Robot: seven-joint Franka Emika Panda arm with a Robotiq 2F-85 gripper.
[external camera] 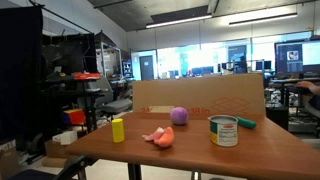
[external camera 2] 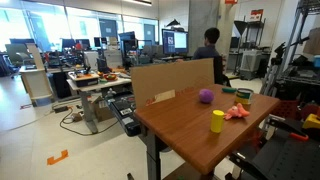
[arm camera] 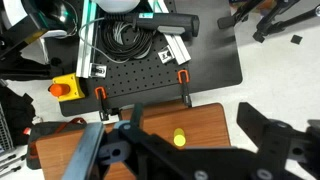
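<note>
On the brown tabletop [external camera: 205,155] stands a small yellow cylinder [external camera: 118,130], near the left edge in exterior view 1. A pink-orange lumpy object [external camera: 161,137] lies to its right. Farther back rests a purple ball [external camera: 180,115], and a metal can with a label [external camera: 223,131] stands at the right. Behind the can lies a green object [external camera: 245,122]. From above, the wrist view has my gripper, its dark fingers spread wide apart and nothing held. The yellow cylinder [arm camera: 179,137] shows far below, between them. Neither exterior view shows the gripper clearly.
A cardboard panel [external camera 2: 178,79] stands upright along the table's back. Beside the table, a black perforated base plate [arm camera: 150,78] carries cables and an emergency-stop button [arm camera: 65,88]. The table's front left is mostly bare. A seated person [external camera 2: 208,43] is in the background.
</note>
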